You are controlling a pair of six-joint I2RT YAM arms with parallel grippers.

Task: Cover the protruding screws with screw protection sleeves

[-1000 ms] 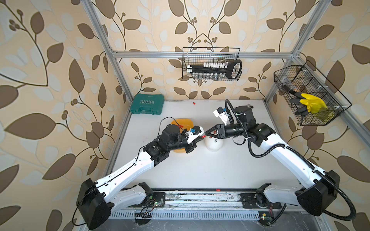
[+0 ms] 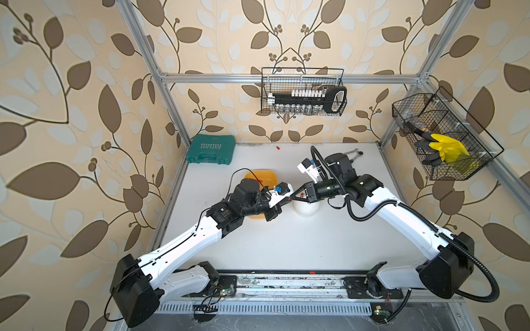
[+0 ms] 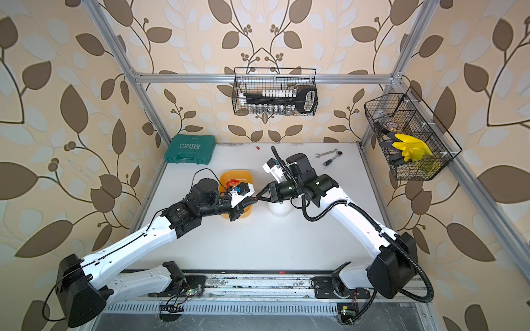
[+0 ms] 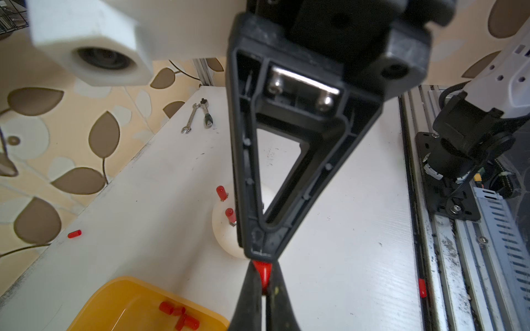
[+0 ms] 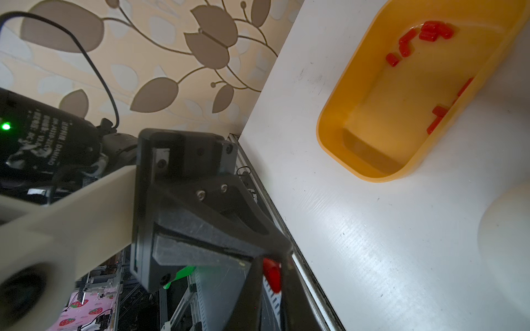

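My left gripper (image 2: 284, 198) and right gripper (image 2: 295, 196) meet above the middle of the table. A red sleeve sits where their fingertips meet; in the right wrist view the same sleeve (image 5: 271, 274) shows between the tips. The left gripper looks shut, though which gripper grips the sleeve I cannot tell. How far apart the right gripper's fingers stand is unclear. A white rounded holder (image 4: 223, 234) stands below, with red sleeves (image 4: 230, 215) on upright screws. A yellow tray (image 5: 342, 93) holds several red sleeves (image 5: 433, 30).
A green case (image 2: 211, 149) lies at the back left, wrenches (image 4: 193, 113) at the back right. A loose red sleeve (image 4: 74, 233) lies near the back edge. Wire baskets (image 2: 303, 91) hang above. The front of the table is clear.
Since about a second ago the right arm has moved left, bringing its gripper up to the left gripper.
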